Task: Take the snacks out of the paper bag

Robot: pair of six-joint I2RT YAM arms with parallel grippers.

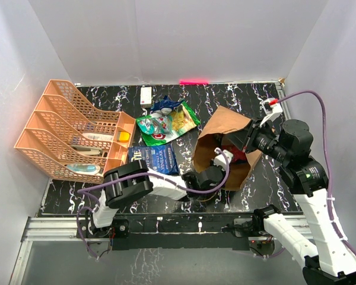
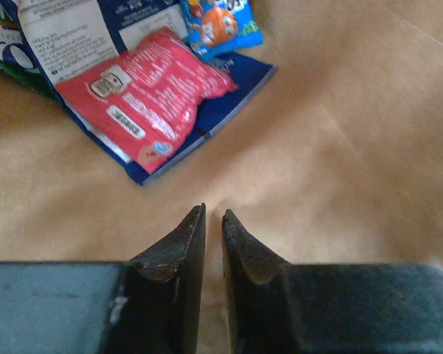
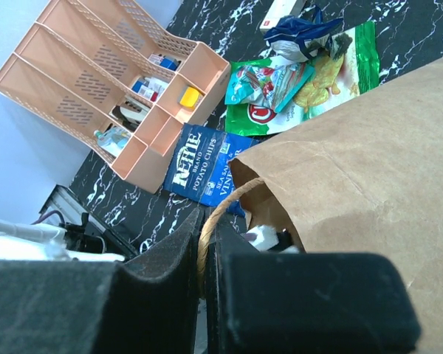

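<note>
The brown paper bag lies open at the right of the counter. My right gripper is shut on its rope handle at the rim. My left gripper is inside the bag, its fingertips close together low in its wrist view, with no snack visible between them. Ahead of it lie a red packet, a small blue packet and a larger navy packet. Outside, left of the bag, lie a blue chips bag, a green bag, a teal packet and a dark blue packet.
An orange organizer with small items fills the left of the counter. A white box sits at the back. Walls enclose the back and sides.
</note>
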